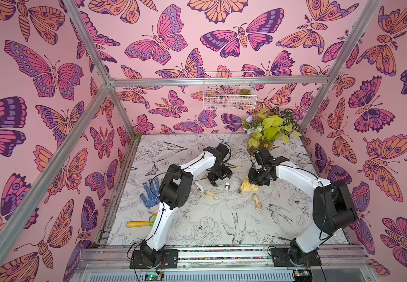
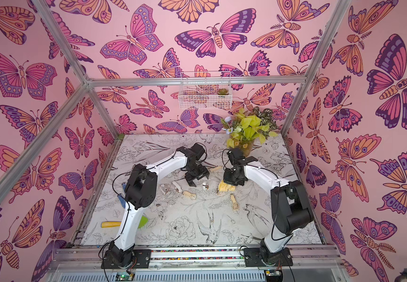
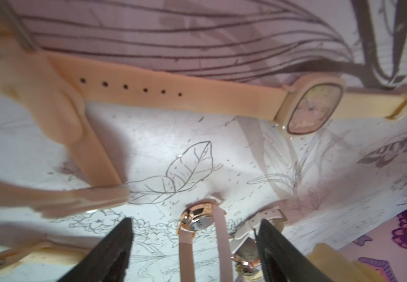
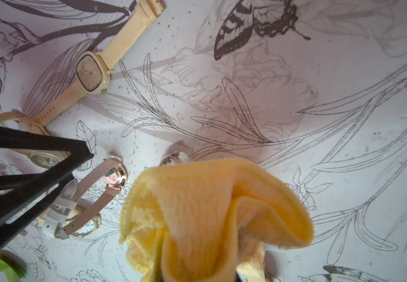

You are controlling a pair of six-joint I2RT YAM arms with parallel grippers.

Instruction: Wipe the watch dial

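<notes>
My left gripper stands open above several watches: a cream square watch (image 3: 314, 105), a rose-gold watch (image 3: 197, 218) beneath its fingers and other straps around them. Its blurred fingertips show nothing clearly held. In the right wrist view the cream watch (image 4: 90, 72) and rose-gold watch (image 4: 114, 176) lie left of a yellow cloth (image 4: 194, 202). My right gripper (image 1: 255, 176) is shut on that cloth, just right of the left gripper in the top views; its fingers are mostly hidden by the cloth.
A blue glove (image 1: 149, 192) and a yellow-handled tool (image 1: 138, 224) lie at the left. A potted plant (image 1: 269, 129) stands at the back right. Another watch (image 1: 257, 202) lies in front of the cloth. The front middle is clear.
</notes>
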